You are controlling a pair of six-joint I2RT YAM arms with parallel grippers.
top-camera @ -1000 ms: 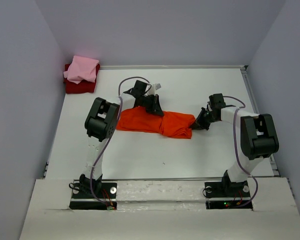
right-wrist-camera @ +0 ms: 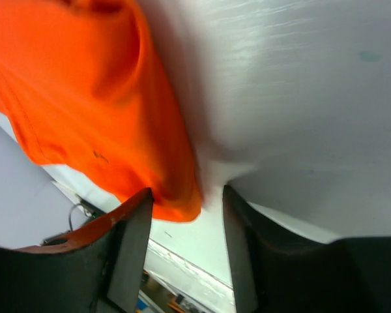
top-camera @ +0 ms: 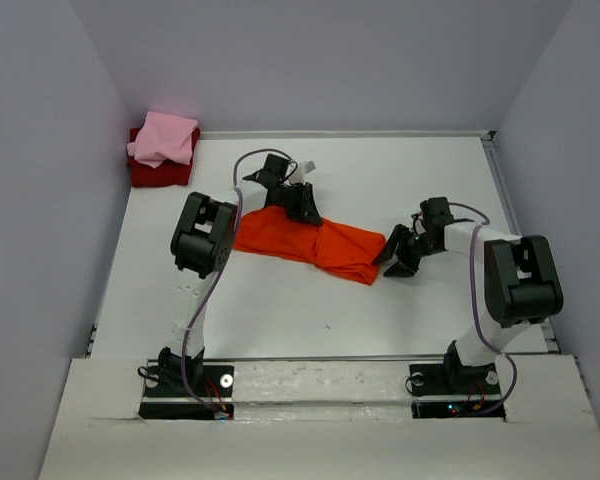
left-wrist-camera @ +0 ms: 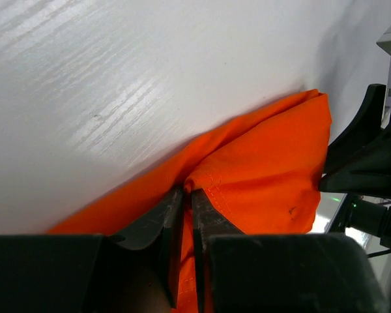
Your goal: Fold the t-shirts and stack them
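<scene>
An orange T-shirt [top-camera: 348,250] lies spread in a long, partly folded strip across the middle of the table. My left gripper is down on the shirt's middle, its fingertips close together at a crease; whether cloth is between them is unclear. My right gripper stands open at the shirt's right end, one finger over the orange edge, the other over bare table. A folded pink shirt [top-camera: 163,135] lies on a dark red folded one [top-camera: 157,175] at the back left.
The table [top-camera: 280,310] is bare along the front and at the back centre and right. Walls bound it at the left, back and right.
My right gripper has moved slightly toward the front and its fingers have opened. The shirt's right end has shifted a little forward. The left gripper has barely moved.
</scene>
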